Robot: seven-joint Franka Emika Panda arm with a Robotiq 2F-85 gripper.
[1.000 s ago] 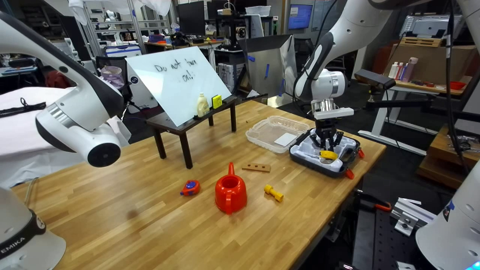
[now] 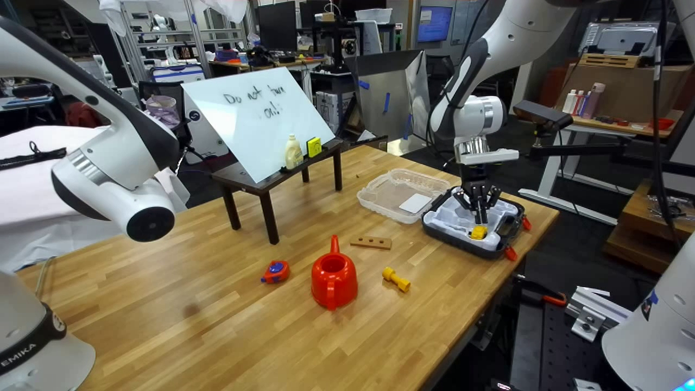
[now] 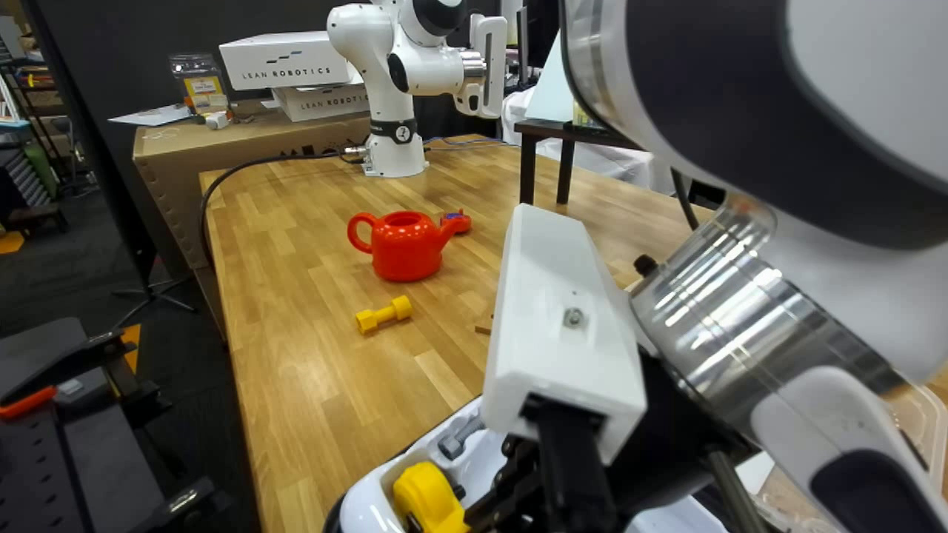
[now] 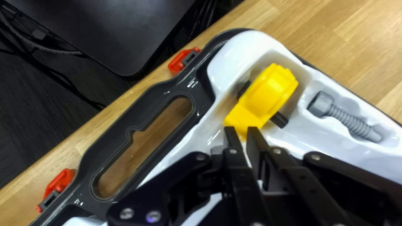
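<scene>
In the wrist view, a yellow piece (image 4: 269, 90) with a dark rod through it leans in a hollow of the white tray (image 4: 241, 49) inside a black case (image 4: 84, 180). The fingertips of my gripper are close together at the piece's lower end. A narrow gap shows between them, with a little yellow in it. They do not grip the piece. Exterior view 1 has the gripper (image 2: 480, 218) low over the case, right above the yellow piece (image 2: 479, 232).
Beside the hollow lies a grey bolt (image 4: 343, 116). On the table are a red teapot (image 2: 333, 281), a yellow dumbbell-shaped piece (image 2: 396, 279), a red tape measure (image 2: 276, 271), a wooden strip (image 2: 371, 242) and a clear lid (image 2: 384, 195). Bare wood lies between them.
My gripper's fingers have come closer together. They closed at the yellow piece in the white tray but did not get hold of it. The yellow piece looks turned and sits slightly lower in the view, with less of it showing. The case has shifted slightly to the right.
</scene>
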